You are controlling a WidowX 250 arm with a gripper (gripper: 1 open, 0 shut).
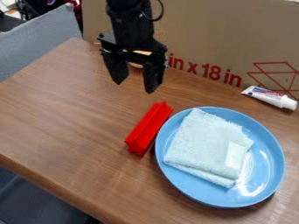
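My black gripper (135, 77) is open above the back middle of the wooden table, its two fingers apart and pointing down, nothing between them. Behind it a pale yellow round object is mostly hidden by the gripper. A red elongated object (147, 128) lies on the table below and right of the gripper. To its right a folded light blue cloth (201, 144) rests on a blue plate (225, 196).
A toothpaste tube (270, 95) lies at the back right, before a cardboard panel (225, 44). The left and front of the table (70, 114) are clear. A grey padded surface (35, 54) borders the left edge.
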